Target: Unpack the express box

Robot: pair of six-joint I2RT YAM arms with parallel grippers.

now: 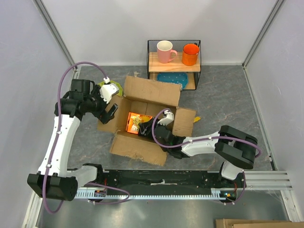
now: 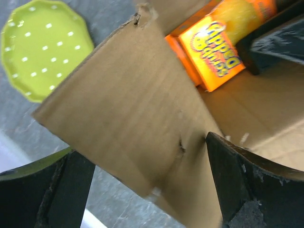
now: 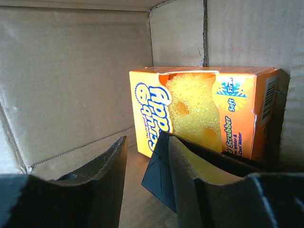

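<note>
The open cardboard box [image 1: 138, 106] stands mid-floor. An orange sponge package [image 3: 190, 111] marked "Scrub" sits inside, against the wall. My right gripper is inside the box in front of it, fingers partly open. Between its fingers, close to the right-hand one, shows a flat black object [image 3: 159, 173]; a gap separates it from the left-hand finger. My left gripper is open at the box's left side. The left flap [image 2: 137, 104] passes through the space between its fingers; whether they touch it I cannot tell.
A green dotted plate [image 2: 45, 50] lies on the floor beyond the left flap. At the back a rack [image 1: 173, 66] holds a pink mug [image 1: 165, 51], an orange mug [image 1: 190, 54] and a blue plate [image 1: 169, 79]. A small yellow item [image 1: 196, 118] lies right of the box.
</note>
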